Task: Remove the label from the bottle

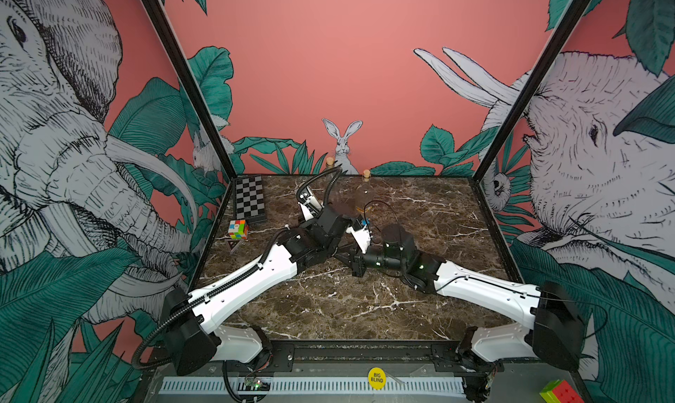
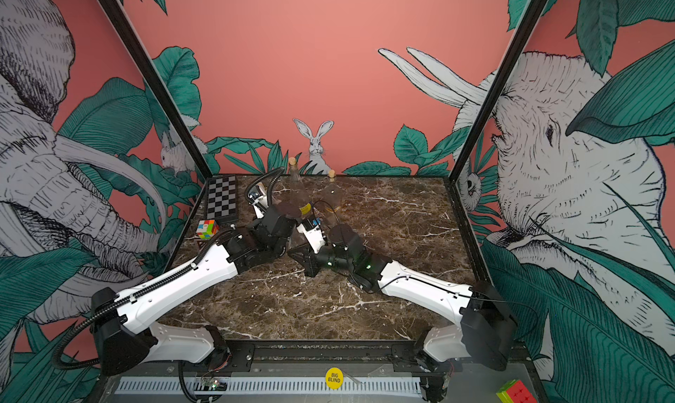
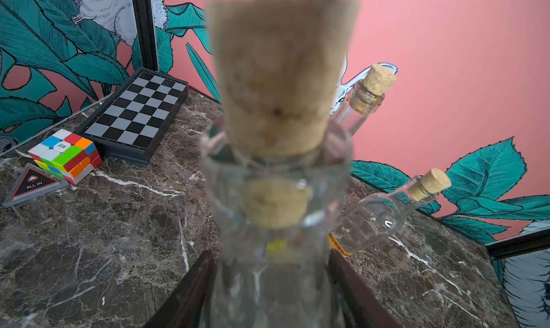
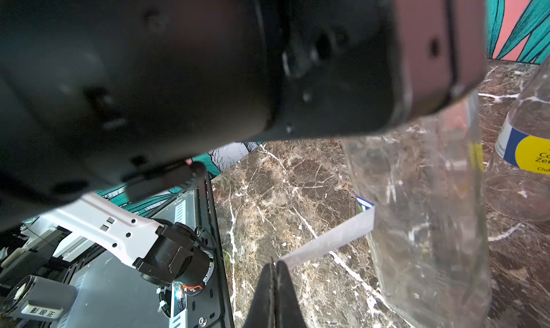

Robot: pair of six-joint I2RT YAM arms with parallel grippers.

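A clear corked bottle (image 3: 275, 270) fills the middle of the left wrist view, with my left gripper shut on it below the neck. In the right wrist view the same bottle (image 4: 429, 230) is held upright beneath the left gripper's dark body. A white label strip (image 4: 329, 239) is peeled out from the bottle's side, its free end between the tips of my right gripper, which is shut on it. In both top views the two arms meet over the middle of the table and hide much of the bottle.
Two other corked bottles (image 3: 372, 225) stand behind, one with a yellow-and-blue label (image 4: 530, 150). A chessboard (image 3: 131, 113), a Rubik's cube (image 3: 66, 153) and a triangular case (image 3: 31, 185) lie at the back left. The right part of the marble table (image 1: 450, 227) is clear.
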